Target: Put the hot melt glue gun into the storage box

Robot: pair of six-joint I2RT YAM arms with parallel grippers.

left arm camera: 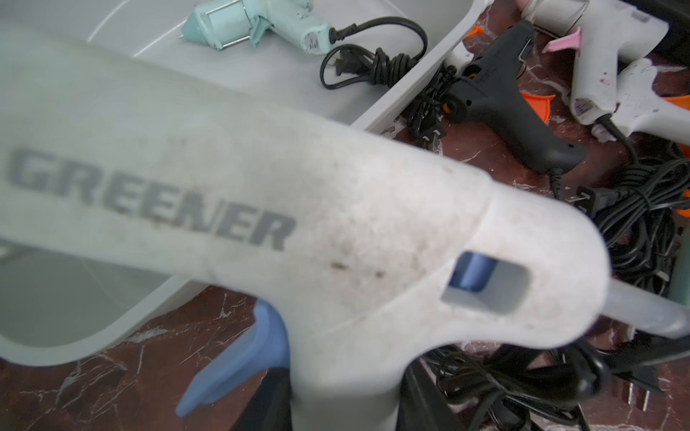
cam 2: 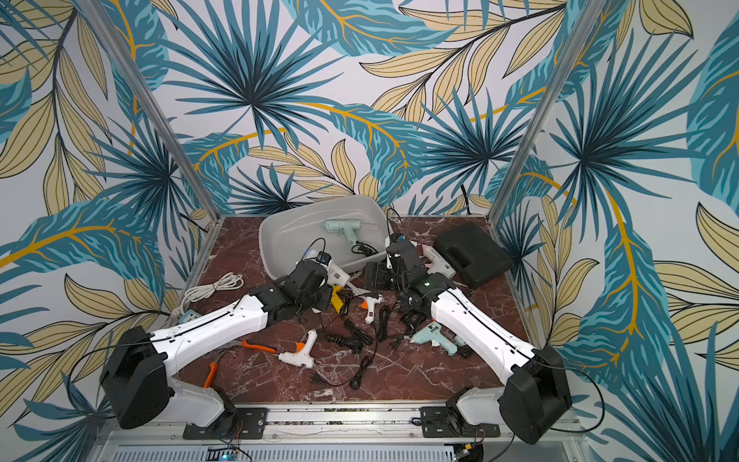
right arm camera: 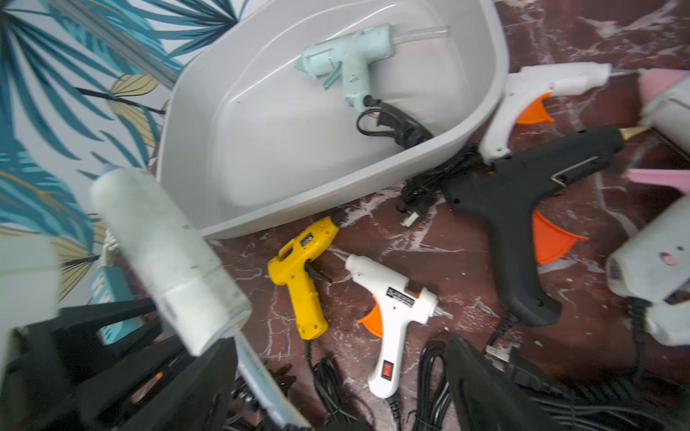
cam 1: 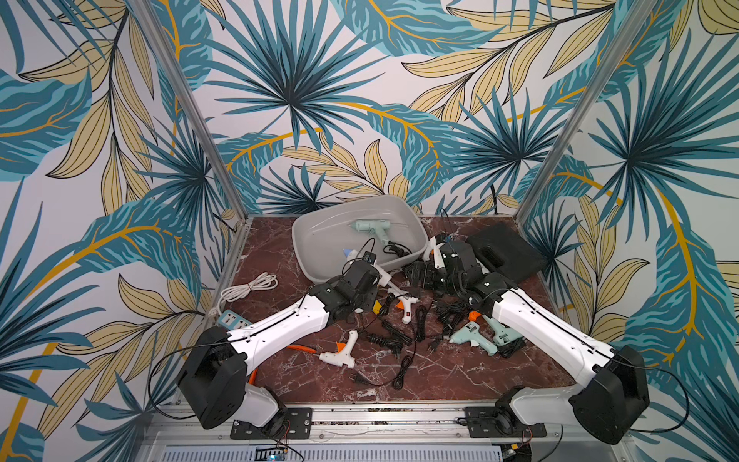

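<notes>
My left gripper is shut on the handle of a white GREENER glue gun (left arm camera: pixel 337 215) with blue trigger, raised beside the near left edge of the grey storage box (cam 1: pixel 323 238). A mint glue gun (right arm camera: pixel 345 54) lies inside the box with its cable. My right gripper (cam 2: pixel 400 254) is over the guns right of the box, fingers apart in the right wrist view. Below it lie a black gun (right arm camera: pixel 524 251), a yellow gun (right arm camera: pixel 302 294) and a white gun (right arm camera: pixel 395 316).
More mint guns (cam 1: pixel 469 338), a white gun (cam 1: pixel 338 354) and tangled cables crowd the table (cam 1: pixel 454 377). A black case (cam 1: pixel 504 250) sits back right; a power strip (cam 1: pixel 231 319) and white cable are at left.
</notes>
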